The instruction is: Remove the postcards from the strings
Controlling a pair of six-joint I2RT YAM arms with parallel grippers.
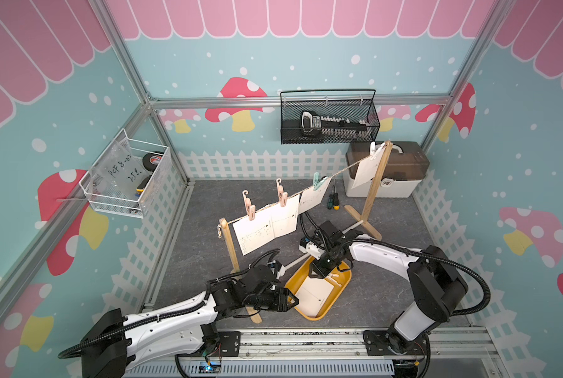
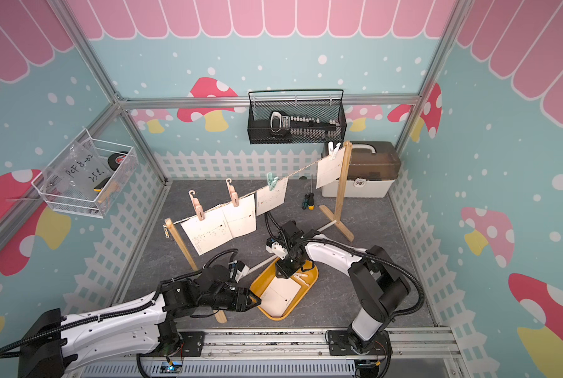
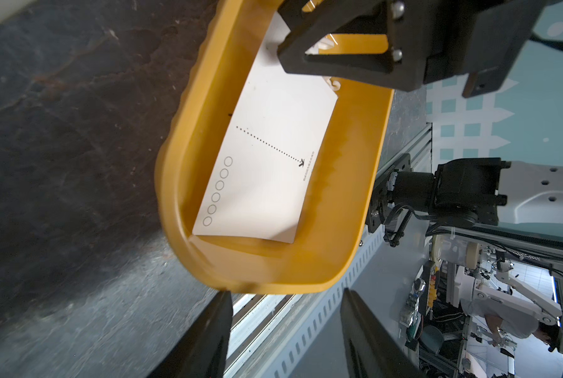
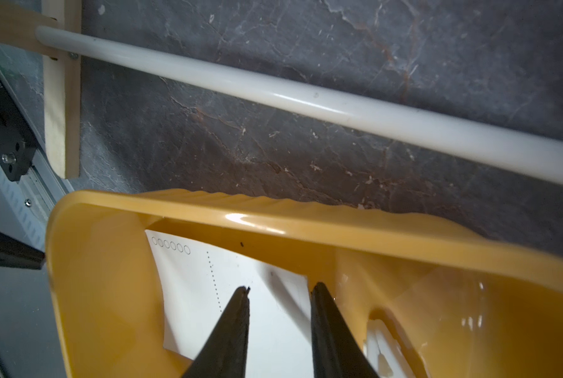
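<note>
Pink clips hold two postcards [image 1: 254, 231] [image 1: 285, 217] at the string's left half. Further right hang a postcard [image 1: 313, 196] under a teal clip [image 1: 318, 180] and another postcard [image 1: 365, 168] by the right post. In the yellow tray [image 3: 187, 126] lies a white postcard [image 3: 262, 157], with clips [image 4: 385, 352] beside it. Over the tray's far part, my right gripper points down at this card, fingers apart, nothing seen held. At the tray's left rim my left gripper is open and empty.
A wooden post [image 1: 229, 245] and a white crossbar [image 4: 319, 100] stand close to the tray. Screwdrivers [image 1: 335, 200] and a toolbox [image 1: 398, 187] are at the back. Grey floor is free right of the tray.
</note>
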